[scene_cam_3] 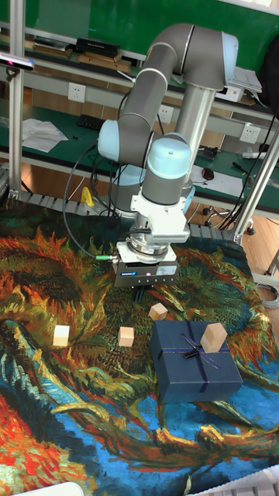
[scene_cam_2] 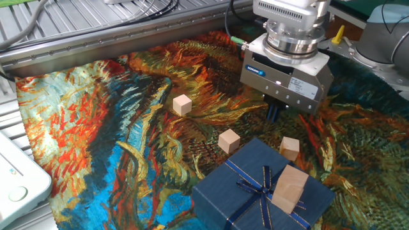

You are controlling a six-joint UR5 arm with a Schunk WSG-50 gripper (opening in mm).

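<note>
My gripper [scene_cam_2: 273,114] hangs over the cloth with its dark fingers close together and nothing seen between them. In the other view the gripper [scene_cam_3: 139,294] is above and left of the nearest wooden cube [scene_cam_3: 157,311], apart from it. That same cube [scene_cam_2: 289,148] sits beside the box's far corner. Another cube [scene_cam_2: 229,141] lies just off the box's left side, and a third [scene_cam_2: 182,105] stands farther left. On the lid of the dark blue box [scene_cam_2: 227,182], over its ribbon bow, rests a taller wooden block [scene_cam_2: 290,190].
A painted cloth [scene_cam_2: 83,140] covers the table, open on its left half. A metal rail [scene_cam_2: 115,51] runs along the back. A white device [scene_cam_2: 19,182] sits at the left edge. The arm's base stands behind the cloth.
</note>
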